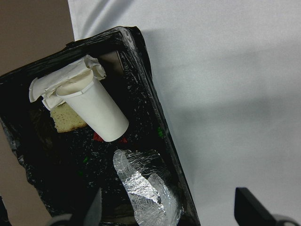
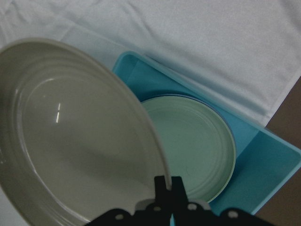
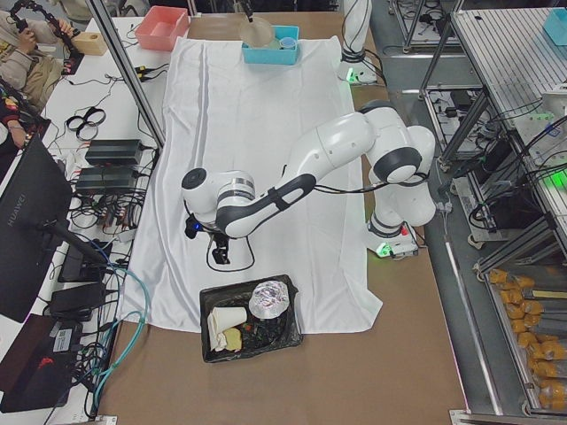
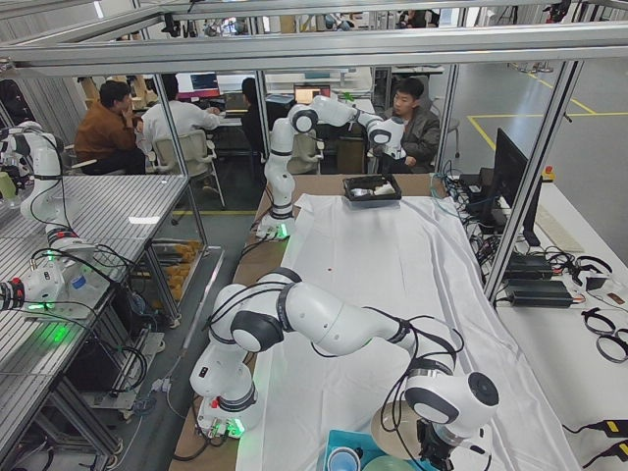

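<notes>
A black-lined bin (image 3: 213,297) on the white cloth holds a white paper cup (image 1: 99,110), crumpled paper (image 1: 51,84), a bread slice (image 1: 66,117) and crumpled foil (image 1: 143,188). My left gripper (image 3: 220,252) hangs above it; in the left wrist view only its parted fingers show at the bottom edge, with nothing seen between them. My right gripper is shut on the rim of a beige plate (image 2: 77,141) above a blue basket (image 2: 268,179), which holds a green plate (image 2: 193,141) and, in the camera views, a blue cup (image 4: 343,461).
A pink basket (image 3: 161,28), cables and a monitor (image 3: 27,239) stand on the side table at the left. The middle of the white cloth (image 3: 275,106) is clear below the left arm.
</notes>
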